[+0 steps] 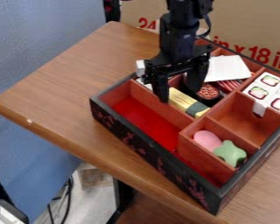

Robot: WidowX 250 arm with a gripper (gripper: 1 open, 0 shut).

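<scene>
My black gripper [177, 77] is over the upper part of a red-lined bento box [143, 120] with a dark floral rim, its fingers above the upper left compartments; whether it holds anything is hard to see. Below it lie yellow strips [185, 102] and a dark red speckled piece [206, 92]. A white paper [231, 68] lies at the upper part of the box. Sushi-like white pieces [269, 93] fill the right compartment. A pink oval piece [208, 139] and a green star-shaped piece [230, 153] sit in the lower compartment.
The wooden table [73, 96] is clear to the left of the box. A cardboard box [254, 26] stands behind. Blue cloth, cables and the floor show at the lower left.
</scene>
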